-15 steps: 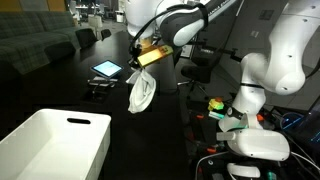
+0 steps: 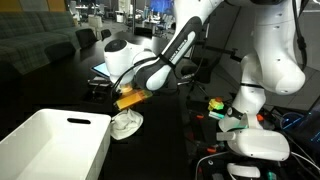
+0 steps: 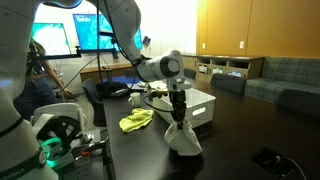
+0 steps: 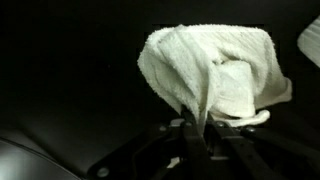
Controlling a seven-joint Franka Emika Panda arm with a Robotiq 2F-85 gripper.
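Note:
A white cloth (image 2: 125, 124) hangs from my gripper (image 2: 122, 101), its lower part at or on the dark table beside the white box. From the other side, exterior view 2 shows the cloth (image 3: 183, 139) bunched below the gripper (image 3: 178, 117). In the wrist view, the cloth (image 4: 225, 65) fans out, its bunched part running in between the fingers, and my gripper is shut on it. The pinched spot itself is partly hidden by the dark fingers.
An open white box (image 2: 58, 140) stands just left of the cloth. A yellow cloth (image 3: 136, 120) lies on the table. The base and lower part of my arm (image 2: 255, 140) are at the right. The dark table in front of the cloth is clear.
My arm has swung left and down toward the white box, carrying the cloth. The cloth hung freely before; now it is lower and bunched near the table.

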